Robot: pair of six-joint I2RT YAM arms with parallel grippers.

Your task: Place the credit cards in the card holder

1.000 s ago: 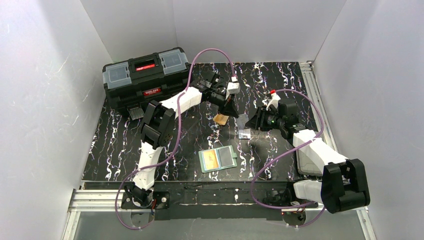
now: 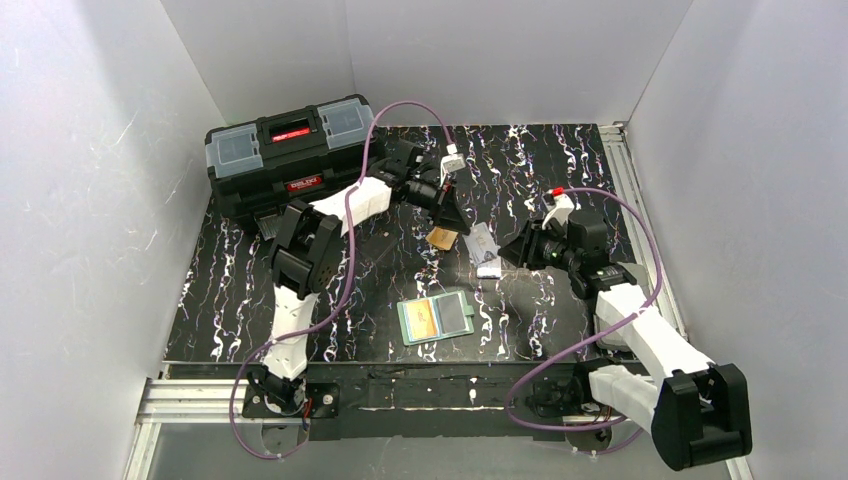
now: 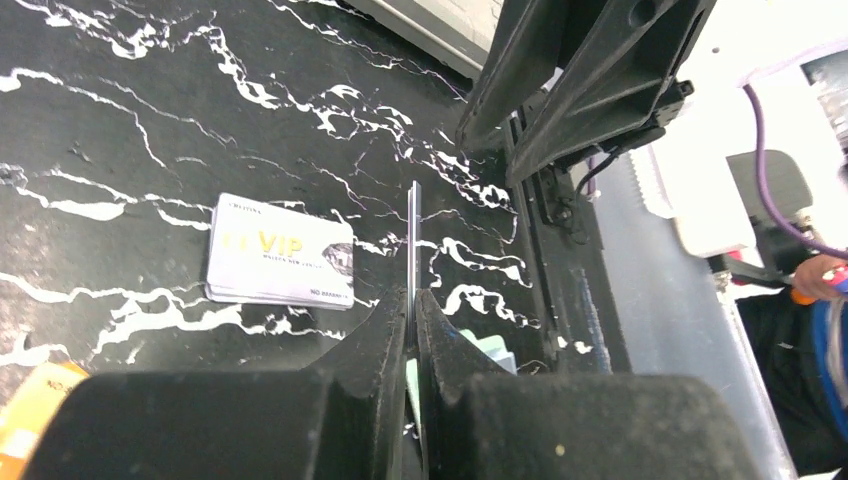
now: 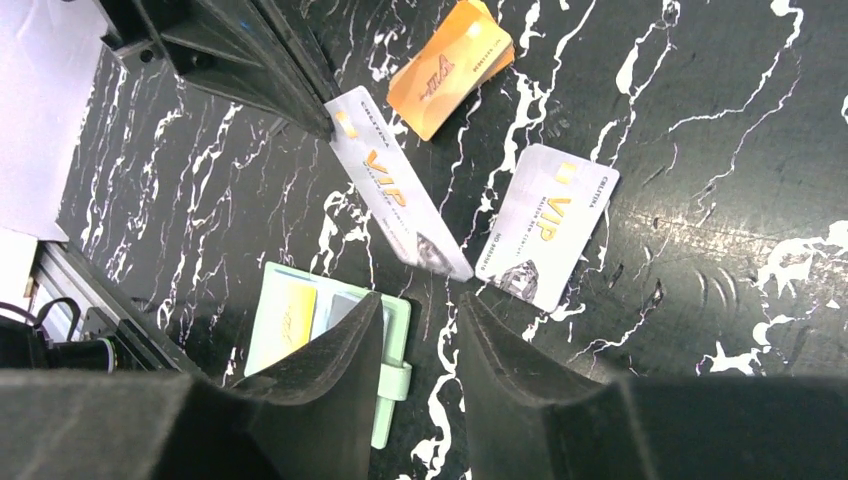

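Observation:
My left gripper is shut on a white VIP card, gripped by one end and seen edge-on in the left wrist view. The card's free end points toward my right gripper, which is open with nothing between its fingers. On the table lies a small stack of white VIP cards (image 3: 280, 250), apart from the held card in the left wrist view. Orange cards (image 4: 450, 68) rest on the table near the left gripper. The pale green card holder (image 2: 437, 318) lies flat toward the front, an orange card in its left half and a grey panel on its right.
A black toolbox (image 2: 290, 160) stands at the back left. The dark marbled table (image 2: 560, 150) is bare at the back right. Purple cables (image 2: 350, 240) run along both arms.
My left gripper has shifted left with the white card. The right gripper has drawn slightly right and down in the top view, and more of the held card shows between them.

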